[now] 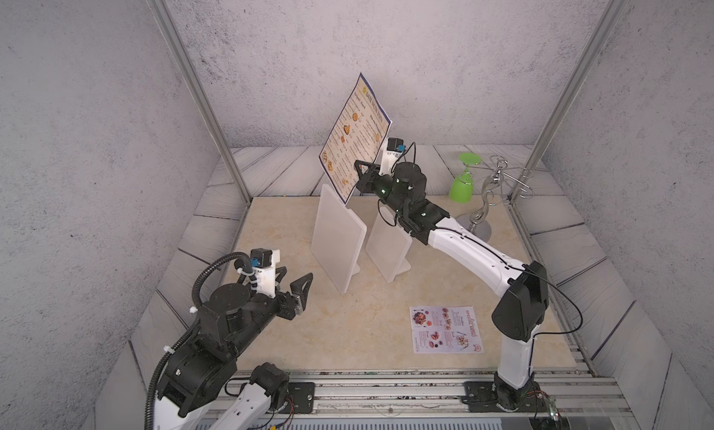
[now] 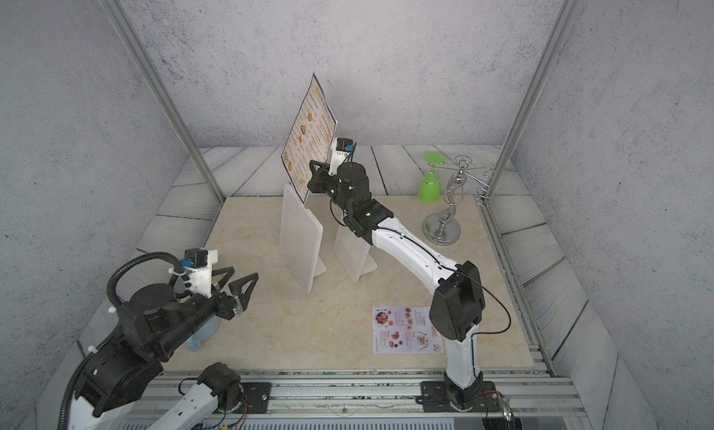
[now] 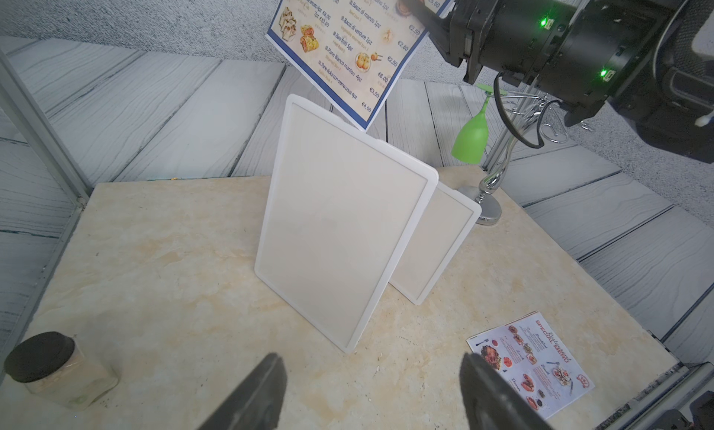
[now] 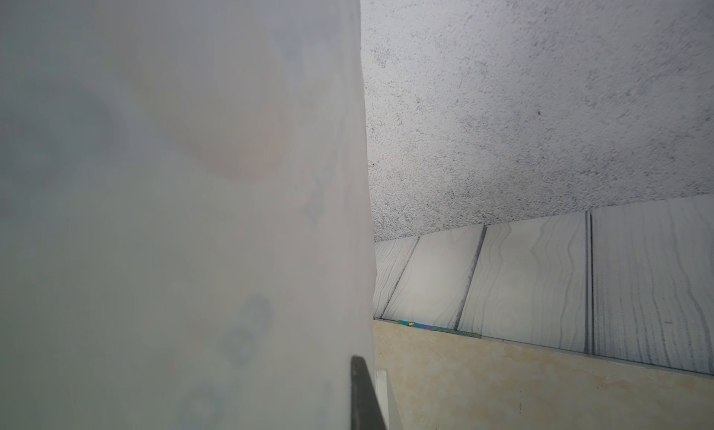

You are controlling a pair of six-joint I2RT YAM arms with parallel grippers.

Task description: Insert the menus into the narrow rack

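My right gripper [image 1: 362, 169] is shut on the side edge of the large blue-bordered menu [image 1: 355, 136], holding it tilted in the air. The menu's lower corner sits just above the top edge of the larger white rack [image 1: 337, 236]; whether it touches cannot be told. Behind it stands a smaller white rack [image 3: 435, 240], partly hidden. A small menu [image 1: 446, 330] lies flat near the table's front right. My left gripper [image 1: 293, 279] is open to the left of the larger rack, with nothing between its fingers. Pale paper fills the left half of the right wrist view.
At the back right a green glass [image 1: 462, 186] hangs upside down from a metal holder [image 1: 487, 199] with a round base. A jar with a dark lid [image 3: 55, 366] is on the table's left side. Bare table lies in front of the racks.
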